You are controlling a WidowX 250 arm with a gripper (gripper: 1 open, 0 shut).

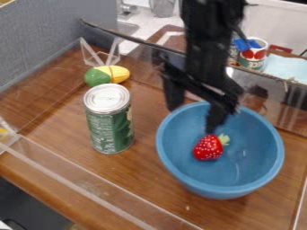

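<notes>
My black gripper [197, 109] is open, its blurred fingers hanging over the back rim of a blue bowl [247, 178] on the right. Inside the bowl lies a red toy strawberry [206, 150] with a green top, below and apart from the fingers. Nothing shows between them.
A tall green can [109, 126] stands left of the bowl. Behind it lie a yellow-and-green toy [100, 75] and, at back right, a patterned can and a light blue cloth [289, 68]. A grey partition [36, 40] borders the left; clear walls edge the wooden surface.
</notes>
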